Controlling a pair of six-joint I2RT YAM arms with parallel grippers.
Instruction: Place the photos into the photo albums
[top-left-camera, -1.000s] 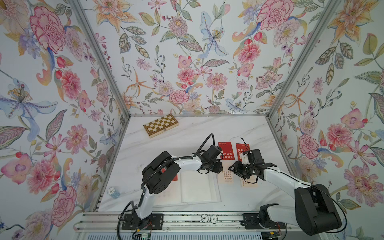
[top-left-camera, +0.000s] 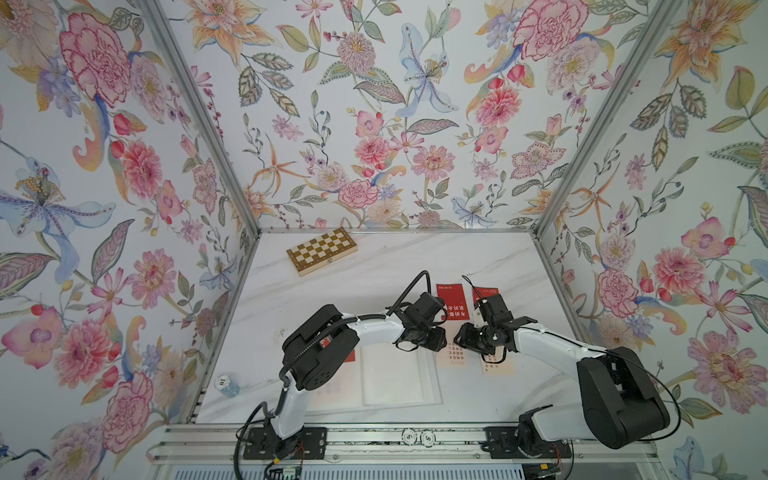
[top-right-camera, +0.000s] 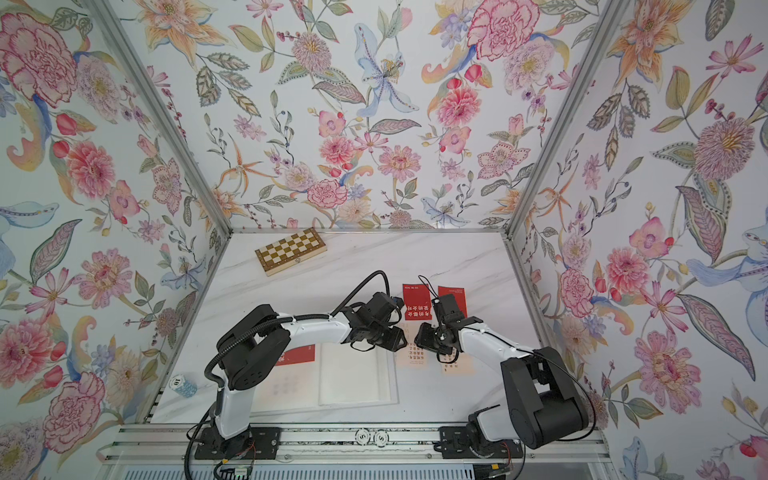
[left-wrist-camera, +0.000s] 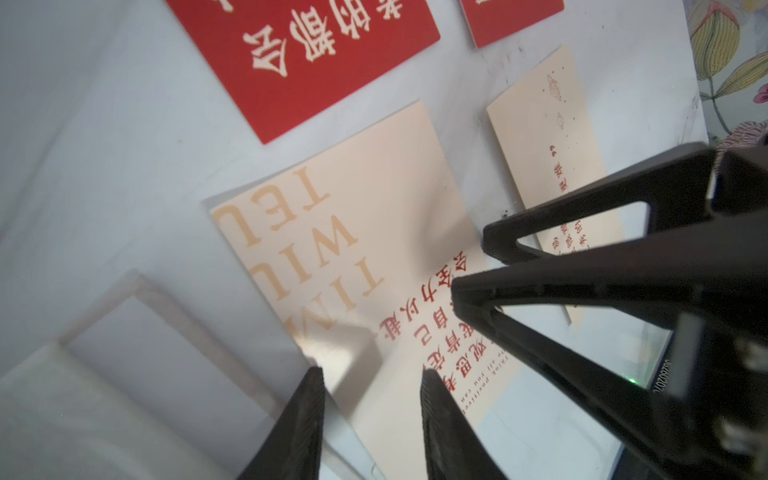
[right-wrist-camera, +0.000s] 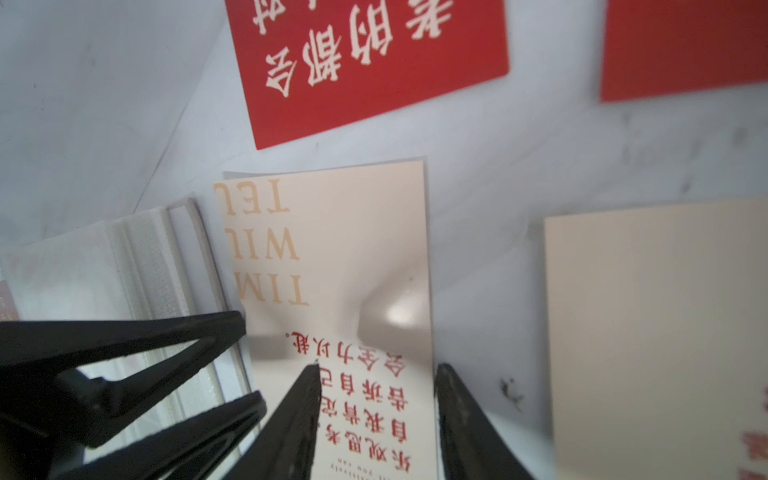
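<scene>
A cream card (left-wrist-camera: 360, 200) with faint letters and red script lies flat beside the open album (top-left-camera: 392, 380), whose clear sleeves show in both wrist views. My left gripper hovers low over the card's edge nearest the album, fingers apart, nothing seen between them. My right gripper stands open just over the same card, one fingertip over its middle and the other at its right long side. A second cream card (right-wrist-camera: 648, 328) lies to the right. Two red cards (right-wrist-camera: 368, 72) (right-wrist-camera: 680, 40) lie behind them.
A chessboard box (top-left-camera: 321, 250) sits at the back left and a can (top-left-camera: 226, 385) at the front left. The back of the table (top-left-camera: 416, 260) is mostly clear. Both grippers are close together over the cards.
My right arm has moved leftward over the cream card, closer to my left gripper. The left gripper has shifted very slightly toward the front.
</scene>
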